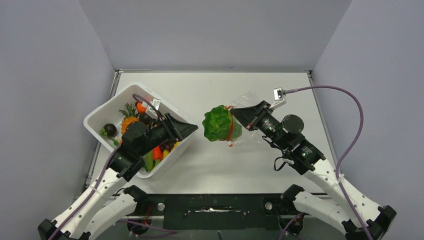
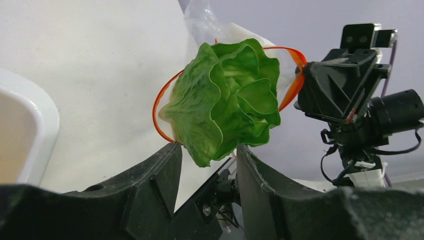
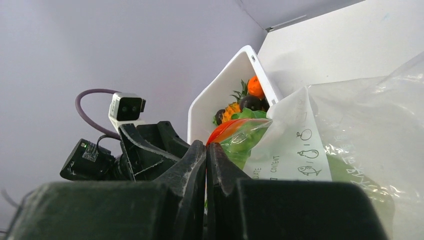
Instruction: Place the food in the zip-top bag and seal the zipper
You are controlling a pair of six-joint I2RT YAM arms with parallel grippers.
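Observation:
A green lettuce (image 2: 225, 100) sits partly inside a clear zip top bag (image 3: 360, 130) with an orange-red zipper (image 2: 295, 85); leaves stick out of the mouth toward my left side. My right gripper is shut on the bag's rim at the orange zipper, holding it up over the table. My left gripper stands part open just left of the lettuce, near the white bin's edge, with no clear grasp on anything; in the top view it is apart from the lettuce.
A white bin (image 1: 100, 120) of toy produce, including a pineapple (image 1: 129, 120) and peppers, stands on the left under my left arm. The white table (image 1: 210, 175) is clear at front and back. Walls enclose the sides and back.

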